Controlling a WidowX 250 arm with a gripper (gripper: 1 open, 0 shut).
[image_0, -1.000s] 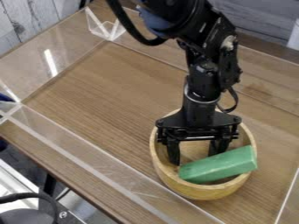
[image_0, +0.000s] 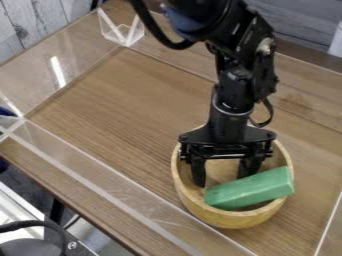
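The black gripper (image_0: 226, 160) reaches down into a round wooden bowl (image_0: 193, 201) at the lower right of the camera view. Its two fingers stand apart inside the bowl, over its back half. A green rectangular block (image_0: 251, 189) lies tilted in the front right of the bowl, beside the fingertips. Nothing is between the fingers.
The wooden table (image_0: 120, 100) is mostly clear to the left of the bowl. Clear plastic panels run along its left and front parts. Cables and a dark ring lie off the table at the lower left.
The gripper has risen very slightly. The bowl and the green object are nearly where they were.
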